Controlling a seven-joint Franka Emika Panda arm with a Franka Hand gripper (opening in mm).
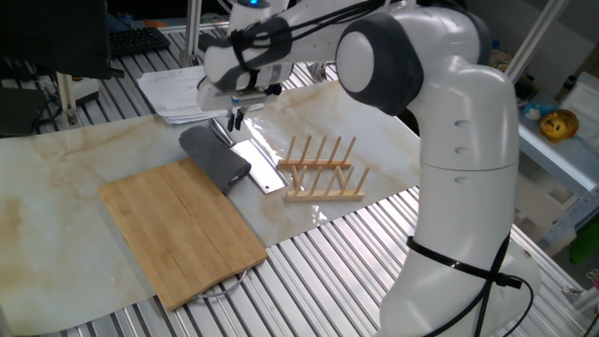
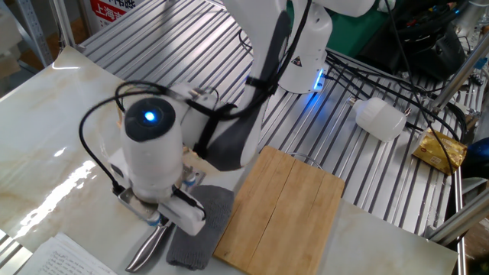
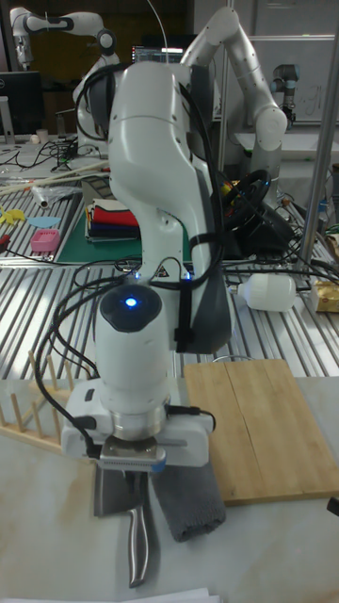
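A cleaver with a broad shiny blade [image 1: 258, 167] and a steel handle [image 3: 137, 547] lies flat beside a rolled grey towel [image 1: 215, 157]. My gripper [image 1: 234, 122] hangs over the handle end of the cleaver, pointing down. Its two dark fingertips stand a little apart, with nothing visible between them. From exterior views 2 and 3, the hand covers part of the cleaver and the fingertips are hidden. To the towel's other side lies a wooden cutting board [image 1: 182, 229]. A wooden peg rack [image 1: 323, 173] stands near the blade.
Written sheets of paper [image 1: 173, 94] lie at the table's far edge, behind the gripper. A white bulb-like object [image 2: 380, 119] and a yellow package [image 2: 441, 150] rest on the slatted metal surface. The marbled sheet [image 1: 56, 206] left of the board is bare.
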